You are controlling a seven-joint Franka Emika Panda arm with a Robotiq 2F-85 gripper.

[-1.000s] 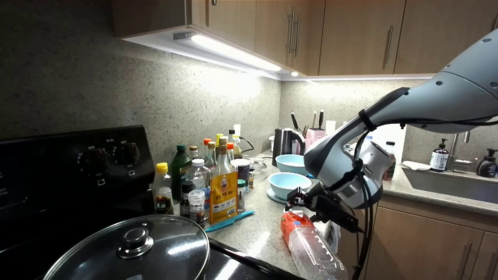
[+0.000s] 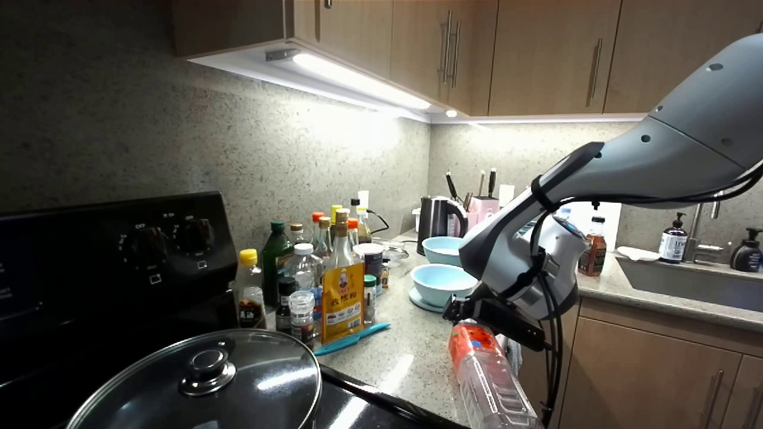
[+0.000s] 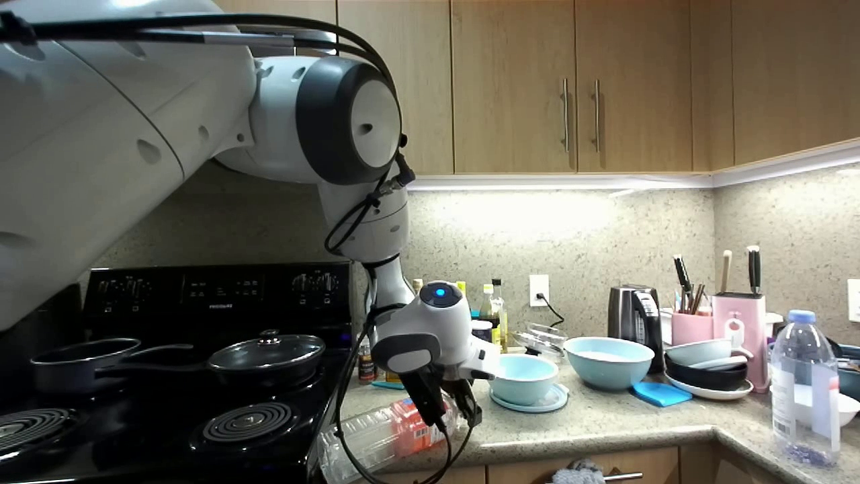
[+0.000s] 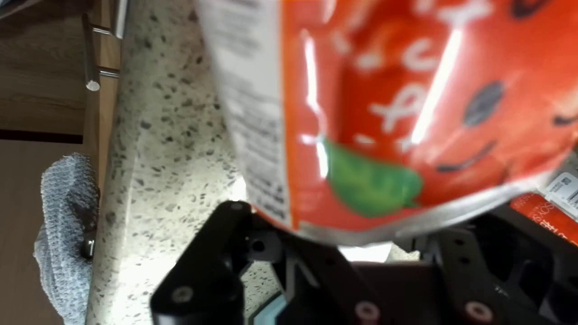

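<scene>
A clear plastic bottle (image 2: pixel 493 389) with a red label (image 4: pixel 379 124) is tilted at the counter's front edge, beside the stove. My gripper (image 3: pixel 455 419) is at the bottle's upper, labelled end, with dark fingers (image 3: pixel 465 399) reaching down to it. Most of the wrist view is taken up by the label, which covers the front of the fingers (image 4: pixel 230 238). Because the label and the bottle's end hide the fingertips, how far the fingers stand apart, and whether they press on the bottle, does not show.
Blue bowls (image 3: pixel 609 361) stand to the right of the bottle on the counter. Several bottles and jars crowd the wall beside the stove. A lidded pan (image 3: pixel 266 355) sits on the stove. A grey towel (image 4: pixel 70 233) hangs from a handle below the counter edge.
My gripper and wrist have shifted slightly in exterior view 1. The bottle's red-labelled end has moved right, and its body now stands steeper in the picture.
</scene>
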